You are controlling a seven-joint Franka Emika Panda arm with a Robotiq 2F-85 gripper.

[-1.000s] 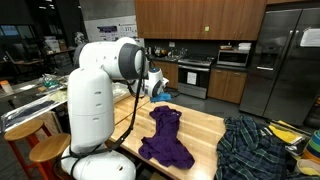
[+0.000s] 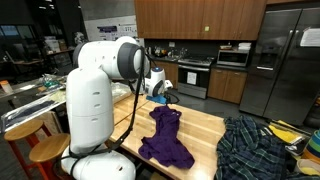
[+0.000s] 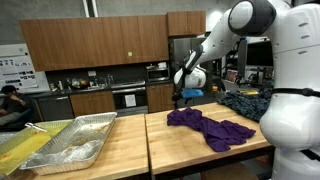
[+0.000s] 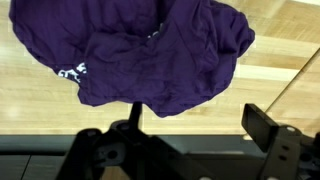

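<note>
A crumpled dark purple cloth [image 2: 167,150] lies spread on the wooden table, stretching back in a narrower bunched part. The second exterior view shows the same cloth [image 3: 228,133] near the right side of the table. From above, in the wrist view, the purple cloth [image 4: 160,65] fills the upper middle, with a small white print [image 4: 72,73] at its left. My gripper is open, its two black fingers wide apart. Between them show bare wood and the cloth's lower edge; nothing is held. Its height above the table is hard to judge.
A dark bunched fabric [image 2: 250,150] covers the table's right side. A foil tray [image 3: 75,143] stands beyond the table's left edge. Someone in a dark shirt is behind the table. Bare wood [image 2: 205,130] lies between cloth and dark fabric.
The person behind the table has shifted posture slightly. My arm has moved slightly, and the purple cloth looks the same as before.
</note>
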